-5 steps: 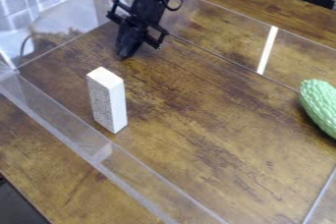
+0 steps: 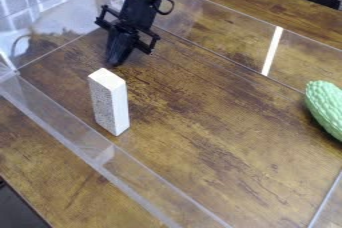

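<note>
My black arm reaches down from the top of the view to the back left of the wooden surface, where the gripper (image 2: 123, 44) hangs low near the clear wall. Its fingers are dark and small, and I see nothing clearly held between them. A white upright block (image 2: 110, 102) stands in front of the gripper, toward the lower left. A green ridged object (image 2: 325, 107) lies at the right edge, partly out of view.
Clear plastic walls (image 2: 80, 147) border the wooden floor (image 2: 214, 132). A white strip (image 2: 271, 50) runs at the upper right, and white tiles stand at the back left. The middle of the floor is empty.
The gripper has shifted slightly to the left over the last second. The block and the green object have not moved.
</note>
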